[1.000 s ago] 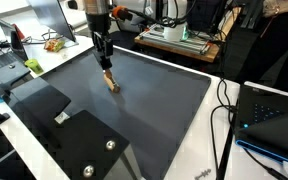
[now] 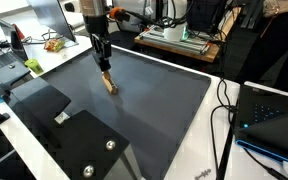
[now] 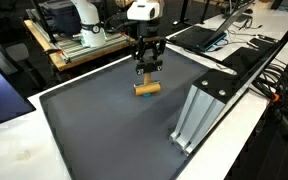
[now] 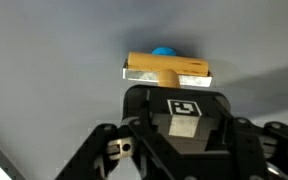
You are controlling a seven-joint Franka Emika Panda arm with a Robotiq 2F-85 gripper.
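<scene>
A wooden mallet-like tool hangs head down from my gripper (image 3: 148, 74), which is shut on its upright handle (image 4: 168, 77). Its light wooden head (image 3: 147, 89) lies crosswise below the fingers, low over the grey table; whether it touches the surface cannot be told. In the wrist view the head (image 4: 168, 63) runs left to right just ahead of the gripper, with a pale strip along its near side. A small blue piece (image 4: 163, 51) shows just beyond the head, partly hidden by it. From the side, the wooden tool (image 2: 110, 83) is nearly upright.
Broad stretches of the grey table (image 3: 114, 135) are clear around the tool. A dark box-like fixture (image 2: 87, 142) stands at the table's near edge in exterior view 1. Cables (image 2: 222, 105) hang near the table's right edge, and a green item (image 2: 34, 65) lies at far left.
</scene>
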